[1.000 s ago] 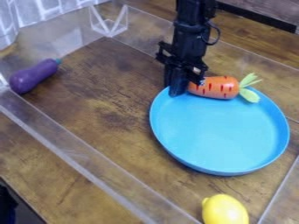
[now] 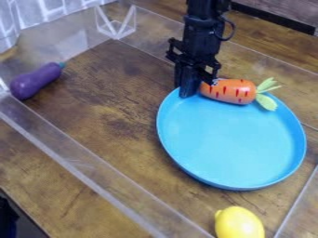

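Note:
My black gripper (image 2: 189,79) reaches down at the top centre, its tip at the left end of a toy carrot (image 2: 230,91) with green leaves. The carrot lies at the far edge of a blue plate (image 2: 230,149). The gripper looks closed, but whether anything is between its fingers is hidden by its dark shape.
A purple eggplant (image 2: 37,80) lies at the left, and a yellow lemon (image 2: 239,223) at the lower right. Clear plastic walls border the wooden surface (image 2: 99,112), whose middle-left is bare.
The plate has shifted very slightly left, along with the gripper; otherwise little differs.

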